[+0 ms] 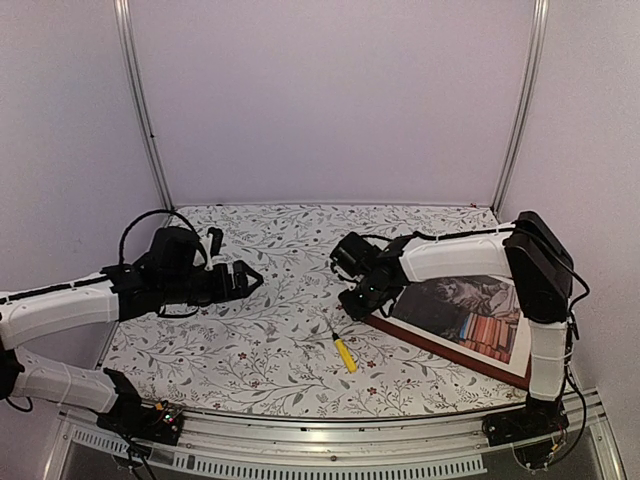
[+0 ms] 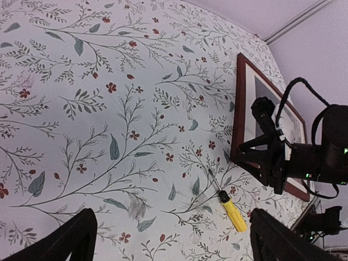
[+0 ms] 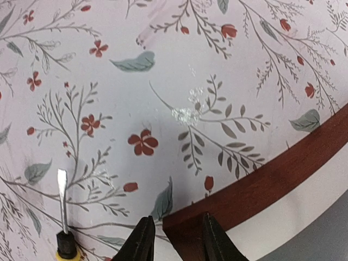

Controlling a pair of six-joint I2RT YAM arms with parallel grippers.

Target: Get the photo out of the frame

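Observation:
The picture frame (image 1: 450, 350) lies at the right of the table, its wooden border reddish brown. Inside it are a white mat and a dark photo (image 1: 488, 338) with orange-brown books. My right arm covers the frame's far part. My right gripper is at the frame's near-left corner, its fingers partly apart. In the right wrist view, that brown corner (image 3: 190, 223) appears between them; whether they press on it cannot be told. Well clear on the left, over bare cloth, my left gripper is open with nothing between its fingers.
A yellow-handled screwdriver (image 1: 344, 352) lies on the flowered cloth, left of the frame's corner. The table's middle and far left (image 1: 270, 240) are clear. White walls enclose the sides and back.

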